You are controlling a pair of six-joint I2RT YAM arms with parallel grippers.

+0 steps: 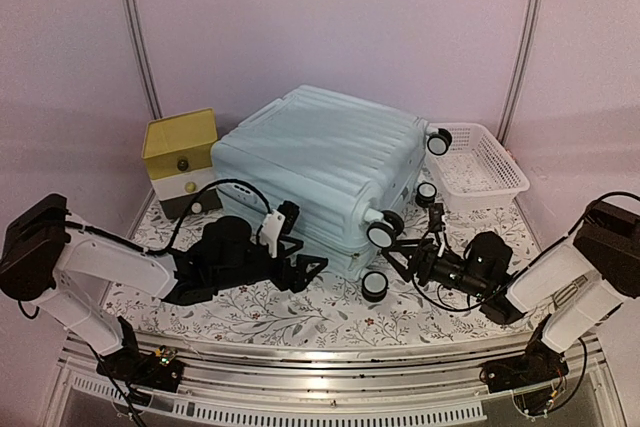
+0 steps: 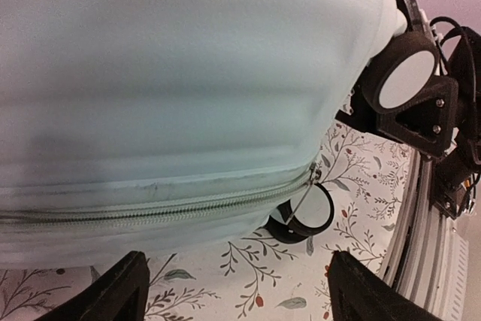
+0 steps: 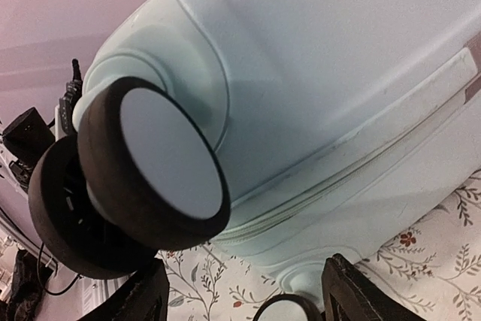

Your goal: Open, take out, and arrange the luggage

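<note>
A pale blue suitcase [image 1: 310, 167] lies on its side mid-table, with black wheels at its right corners, the nearer wheel [image 1: 382, 232] sticking out toward the front. Its zipper [image 2: 150, 210] runs along the side facing my left gripper [image 1: 300, 259], with a pull hanging near the corner. That gripper stands open just in front of the suitcase, nothing between its fingers. My right gripper [image 1: 405, 259] is open beside the front right corner; in the right wrist view the corner wheel [image 3: 169, 152] looms above its fingers, and a lower wheel [image 3: 285, 312] shows between and beyond them.
A white basket [image 1: 480, 182] sits at the back right. Stacked yellow, white and dark boxes [image 1: 180, 132] stand at the back left. The patterned table [image 1: 270, 322] is clear along the front.
</note>
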